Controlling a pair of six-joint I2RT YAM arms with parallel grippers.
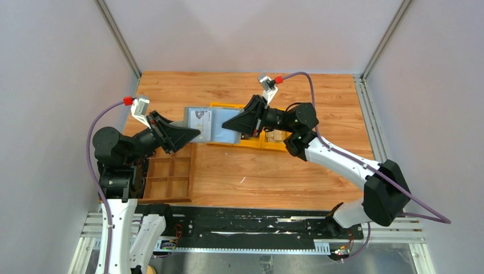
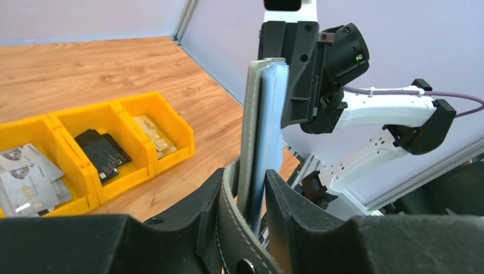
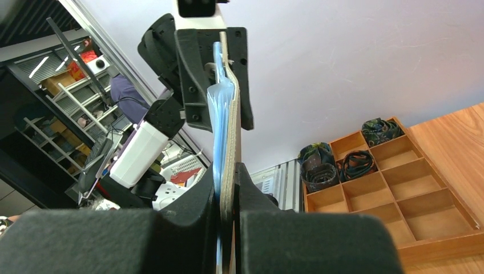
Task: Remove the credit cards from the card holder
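Observation:
The card holder (image 1: 220, 132), grey with pale blue sleeves, is spread in the air above the table, a whitish card (image 1: 200, 122) showing in its left part. My right gripper (image 1: 226, 124) is shut on the blue sleeve side. At the holder's left end, my left gripper (image 1: 197, 133) is partly open, with the holder's edge between its fingers. In the left wrist view, the grey cover (image 2: 248, 131) curves down between those fingers beside the blue sleeves (image 2: 275, 114). From the right wrist, the holder (image 3: 228, 131) stands edge-on; how many cards are inside cannot be seen.
Behind the holder stand yellow bins (image 2: 142, 137) with cards and packets. A brown compartment tray (image 1: 190, 178) lies at the table's left, some cells holding dark coiled items (image 3: 357, 164). The table's right and front middle are clear.

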